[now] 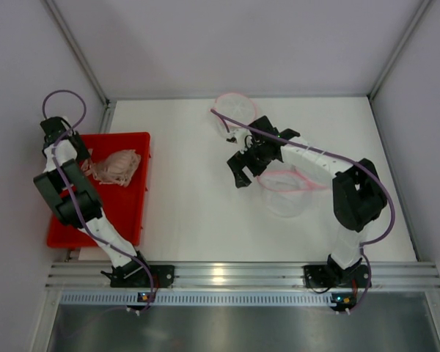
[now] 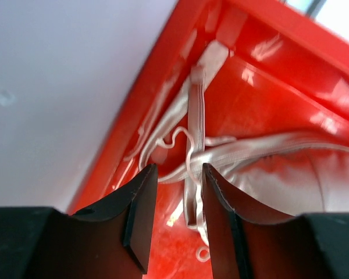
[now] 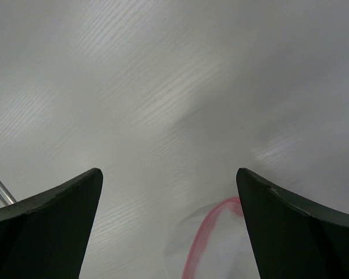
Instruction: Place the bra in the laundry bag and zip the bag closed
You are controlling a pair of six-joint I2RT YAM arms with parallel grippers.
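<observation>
The pale pinkish bra [image 1: 119,169] lies in the red bin, its cup at right and its straps [image 2: 196,110] loose toward the bin's far left corner. My left gripper is over these straps with its fingers partly apart. Strap shows between and below the fingertips, but contact cannot be told. A white mesh laundry bag with pink trim [image 1: 284,204] lies flat on the right of the table, partly hidden by my right arm. My right gripper [image 1: 251,177] is open above the bag's left edge; the pink trim [image 3: 205,235] appears low between its fingers.
The red bin's rim [image 1: 144,183] borders the bra, with the grey wall [image 2: 52,116] close by at left. Another round mesh bag with pink trim [image 1: 237,97] lies at the back. Between bin and bags the white table [image 1: 187,191] is bare.
</observation>
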